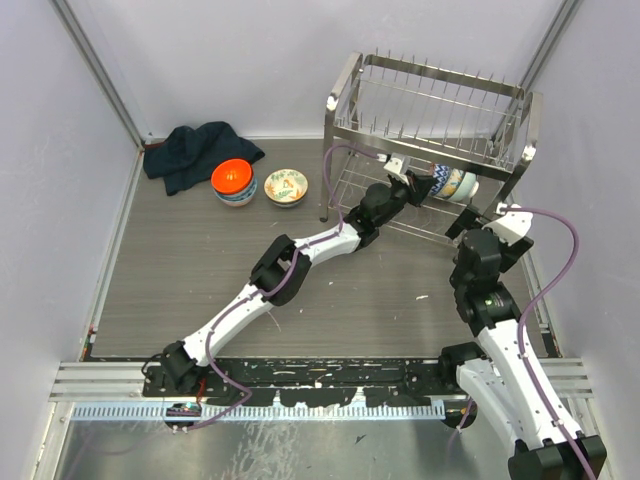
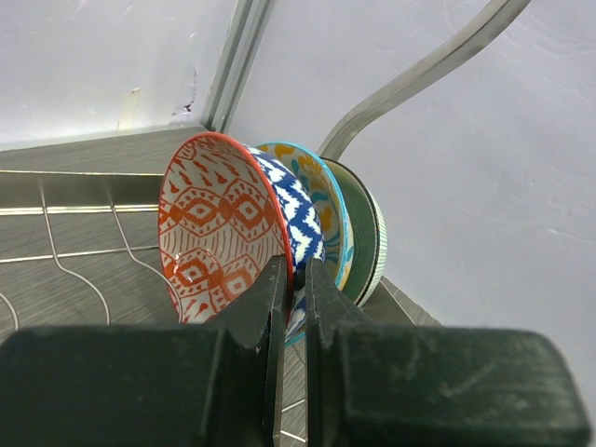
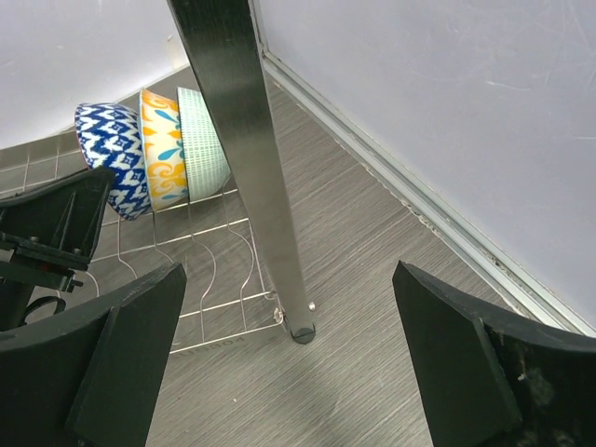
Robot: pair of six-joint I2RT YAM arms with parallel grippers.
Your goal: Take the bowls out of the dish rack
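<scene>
Three bowls stand on edge in the lower tier of the metal dish rack (image 1: 345,130). The nearest to my left gripper is a blue-and-white bowl (image 2: 291,200) with a red rim and an orange-patterned inside. That gripper is shut on its rim, and the bowl is still among the rack wires. Tucked against it are a yellow-and-blue bowl (image 3: 162,149) and a pale green bowl (image 3: 202,144). My right gripper is wide open with only floor between its fingers, in front of the rack's right leg (image 3: 247,140).
On the left of the surface an orange bowl (image 1: 232,176) tops a stack, beside a yellow-patterned bowl (image 1: 286,185) with another under it. A dark cloth (image 1: 190,160) lies behind them. The middle of the grey surface (image 1: 200,260) is bare.
</scene>
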